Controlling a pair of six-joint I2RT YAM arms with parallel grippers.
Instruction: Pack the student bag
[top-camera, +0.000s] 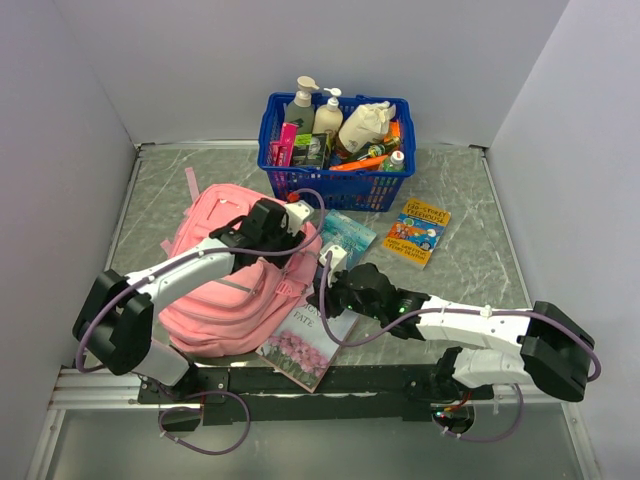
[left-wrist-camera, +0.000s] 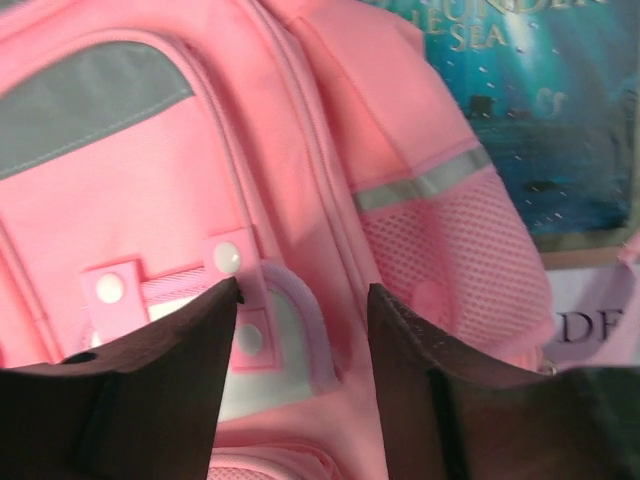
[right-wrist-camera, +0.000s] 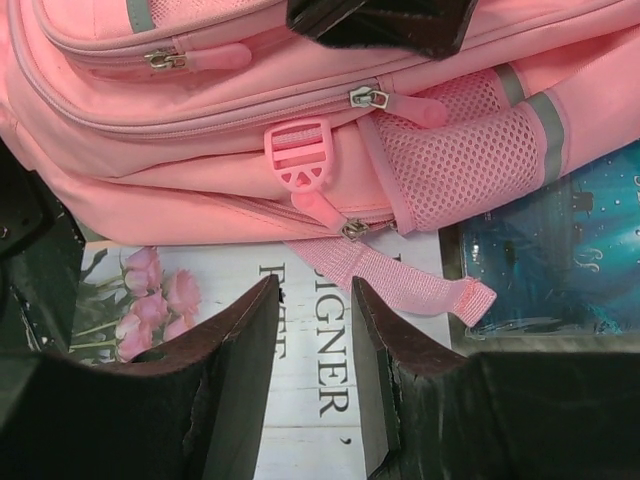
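Note:
The pink backpack (top-camera: 220, 300) lies on its back at the left, with pockets, zips and a mesh side pocket (right-wrist-camera: 460, 165). My left gripper is low over the bag's front by a strap handle with snaps (left-wrist-camera: 250, 340), fingers apart with nothing clearly held. My right gripper stands part open above the bag's right side, over a pink strap (right-wrist-camera: 400, 280) and the white book (top-camera: 300, 345) with pink flowers. A teal book (top-camera: 350, 235) lies partly beside the bag.
A blue basket (top-camera: 390, 190) full of bottles and other items stands at the back. A yellow book (top-camera: 420, 230) lies at the right on the grey floor (top-camera: 470, 260), which is otherwise fairly clear there.

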